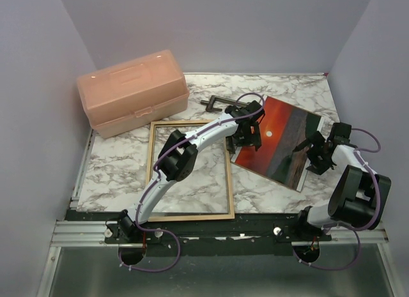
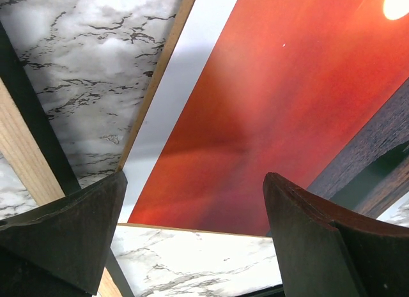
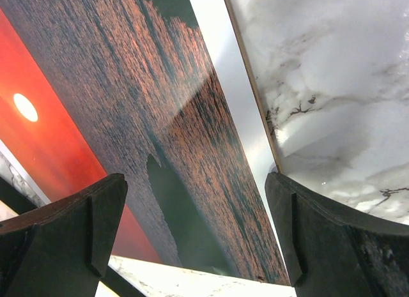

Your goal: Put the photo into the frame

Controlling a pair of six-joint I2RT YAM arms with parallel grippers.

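The photo [image 1: 281, 134], a red sunset over dark water with a white border, lies flat on the marble right of the empty wooden frame [image 1: 228, 188]. My left gripper is part open over the photo's left white border, one fingertip at that edge beside the frame's right side. My right gripper is open at the photo's right white border, its right fingertip at the edge, the other over the picture.
A pink lidded box [image 1: 131, 92] stands at the back left. A dark metal bar [image 1: 214, 100] lies behind the frame's back right corner. Bare marble shows around the photo.
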